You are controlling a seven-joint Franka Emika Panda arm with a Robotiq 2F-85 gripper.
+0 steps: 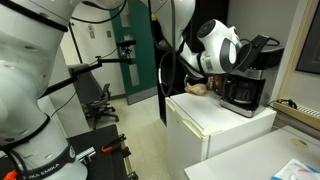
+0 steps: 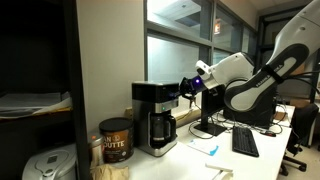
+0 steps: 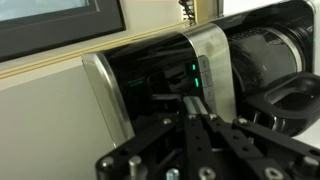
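A black and silver coffee maker [image 2: 155,110] stands on the white counter, its glass carafe [image 2: 162,127] in place below. In the wrist view its glossy black front panel [image 3: 155,75] fills the middle, with small green lit marks near the silver strip [image 3: 212,65]. My gripper points at that panel, its fingertips together and nothing visible between them. From the side, the gripper [image 2: 187,90] is level with the upper part of the machine, close to its front. Whether the fingertips touch the panel, I cannot tell.
A brown canister [image 2: 117,139] and a paper bag [image 2: 97,151] stand beside the machine. A keyboard [image 2: 244,141] and a monitor lie beyond the arm. Much of the white counter [image 1: 205,112] in front is clear.
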